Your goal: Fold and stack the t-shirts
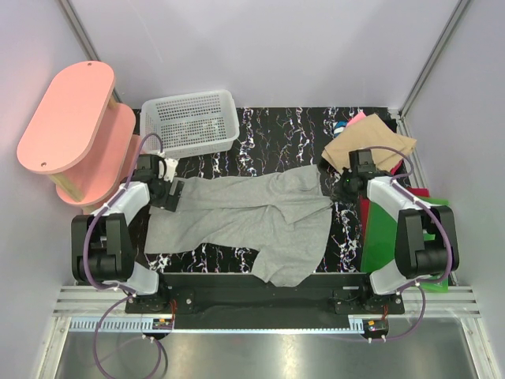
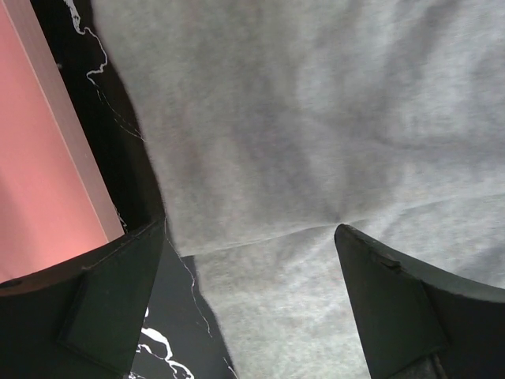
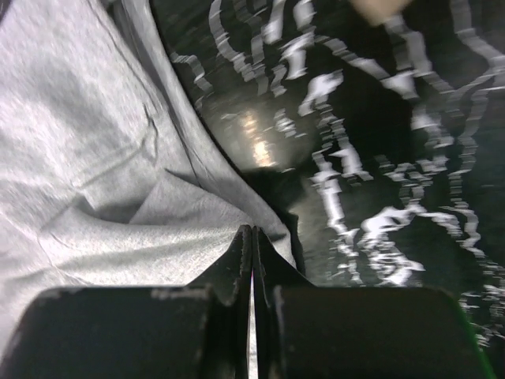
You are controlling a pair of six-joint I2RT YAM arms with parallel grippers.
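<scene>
A grey t-shirt (image 1: 237, 209) is spread across the black-and-white table, with a fold line running along its length and a sleeve hanging over the front edge. My right gripper (image 1: 338, 196) is shut on its right edge; in the right wrist view the cloth (image 3: 189, 213) bunches up to the closed fingertips (image 3: 245, 237). Over the shirt's left end my left gripper (image 1: 171, 194) stands open. Between its spread fingers the left wrist view shows a folded edge of the shirt (image 2: 260, 181) lying flat, not gripped.
A white basket (image 1: 189, 150) stands empty at the back left. Beside the left arm is a pink tiered shelf (image 1: 71, 118), close to the left fingers. Tan folded cloth (image 1: 367, 142) lies back right, with green and red items (image 1: 383, 237) under the right arm. Bare table shows at back centre.
</scene>
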